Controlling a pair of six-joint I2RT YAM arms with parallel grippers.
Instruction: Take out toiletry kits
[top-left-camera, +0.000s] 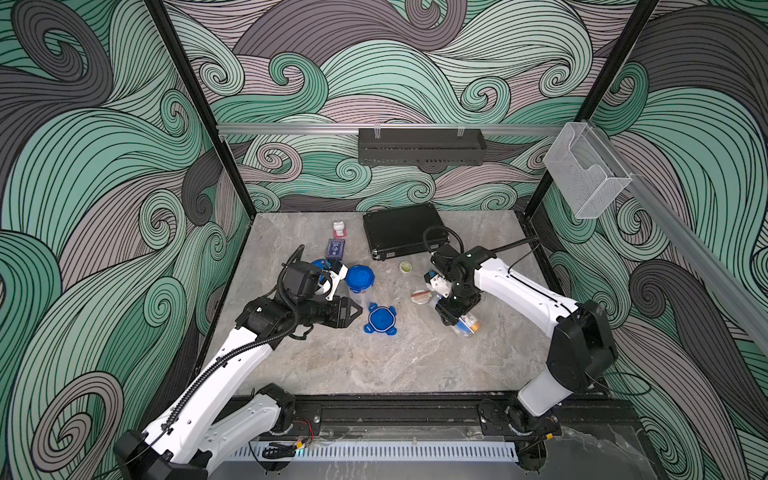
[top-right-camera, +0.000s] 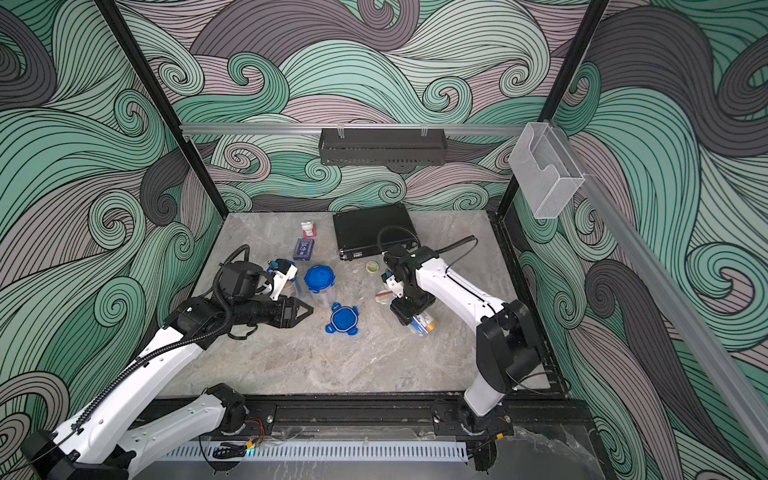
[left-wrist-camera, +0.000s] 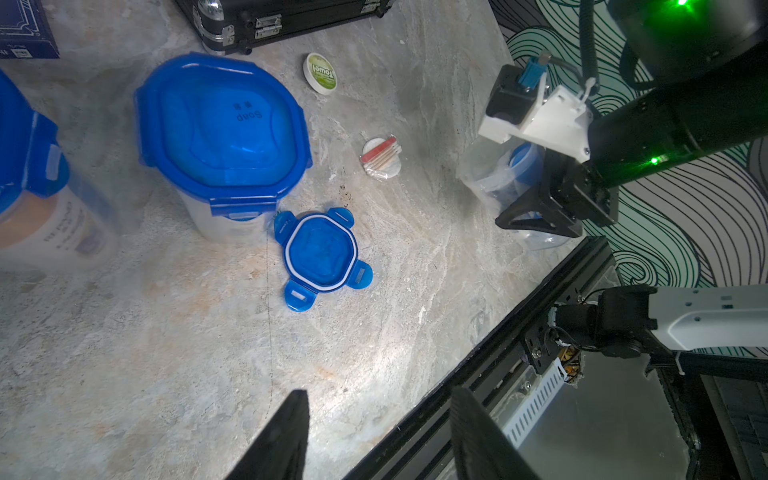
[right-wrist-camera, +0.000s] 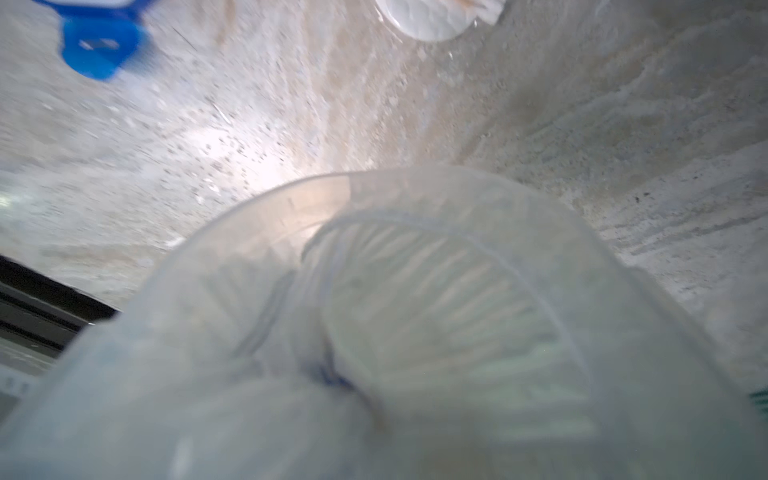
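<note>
A clear plastic container (left-wrist-camera: 484, 172) is in my right gripper (top-left-camera: 449, 315), which is shut on it. It hangs tipped over above the table's right side. Blue and orange contents (top-left-camera: 469, 324) show at its low end in the top left view. Its clear wall (right-wrist-camera: 448, 184) fills much of the right wrist view, hiding those fingers. On the table lie a round green-labelled white item (left-wrist-camera: 321, 73) and a white disc with reddish sticks (left-wrist-camera: 381, 157), apart from each other. My left gripper stands open and empty above the table's left half.
A loose blue lid (left-wrist-camera: 321, 251) lies mid-table. Behind it stand a blue-lidded container (left-wrist-camera: 228, 132) and another blue-lidded one (left-wrist-camera: 48, 200). A black case (top-left-camera: 405, 230) and a dark blue card box (top-left-camera: 335, 249) are farther back. The front of the table is clear.
</note>
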